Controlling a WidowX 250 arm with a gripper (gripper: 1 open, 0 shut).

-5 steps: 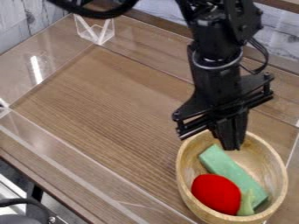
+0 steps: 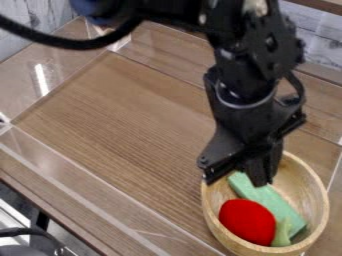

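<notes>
A light wooden bowl (image 2: 225, 232) at the lower right holds a red round object (image 2: 247, 218) and a green block (image 2: 263, 199), with a pale green piece (image 2: 283, 232) beside the red one. My black gripper (image 2: 241, 170) hangs low over the back of the bowl, above the green block. It appears shut, with nothing visible between its fingertips.
The wooden table (image 2: 107, 130) is clear to the left of the bowl, up to its raised edges. A black cable crosses the top left, and another dark piece sits at the lower left corner.
The arm has come lower and nearer the view, its gripper moving down toward the green block. The bowl and its contents look unmoved.
</notes>
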